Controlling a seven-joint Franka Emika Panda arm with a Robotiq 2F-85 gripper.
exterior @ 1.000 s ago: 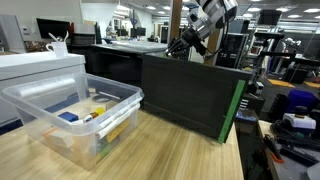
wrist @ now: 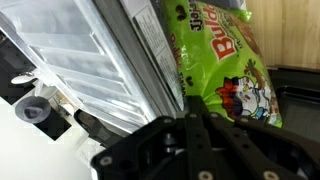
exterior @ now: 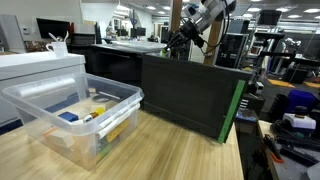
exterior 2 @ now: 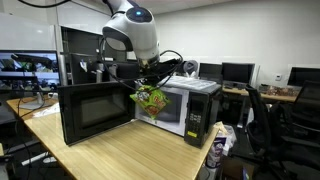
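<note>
A shiny green snack bag (exterior 2: 152, 98) hangs below my gripper (exterior 2: 150, 83) in front of the microwave (exterior 2: 186, 112). In the wrist view the bag (wrist: 222, 62) fills the space ahead of the fingertips, its near edge pinched where the fingers meet. My gripper is shut on that edge. From the first exterior view the gripper (exterior: 176, 42) is small and dark above the black microwave door (exterior: 185, 95), and the bag cannot be made out there. The door stands swung open.
A clear plastic bin (exterior: 85, 118) with several small items stands on the wooden table (exterior: 165, 155), left of the door. Bare tabletop lies in front. An office chair (exterior 2: 275, 130) is beyond the microwave.
The arm has shifted slightly up and to the left in the first exterior view. The bin and door have stayed put.
</note>
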